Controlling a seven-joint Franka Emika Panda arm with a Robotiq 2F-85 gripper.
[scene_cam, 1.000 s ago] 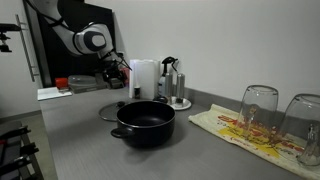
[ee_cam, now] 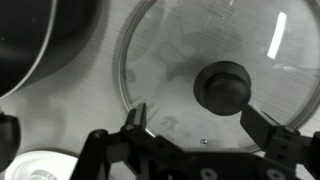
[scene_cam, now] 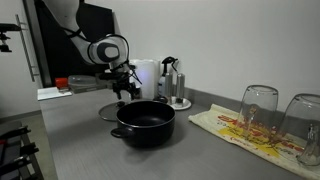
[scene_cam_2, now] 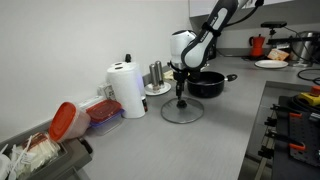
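A round glass lid with a dark rim lies flat on the counter, its black knob in the middle. Beside it stands a black pot, without a cover. My gripper is over the lid, pointing down, with nothing between its fingers. In the wrist view the gripper is open, and the knob shows just beyond the gap, nearer the right finger. Whether the fingertips are level with the knob, I cannot tell.
A white paper-towel roll, a red-lidded container and a white plate stand near the lid. Two upturned glasses rest on a yellow cloth. The grey counter is bare in front.
My arm has moved right in exterior view 1 and come down toward the lid. Pot and lid have stayed in place.
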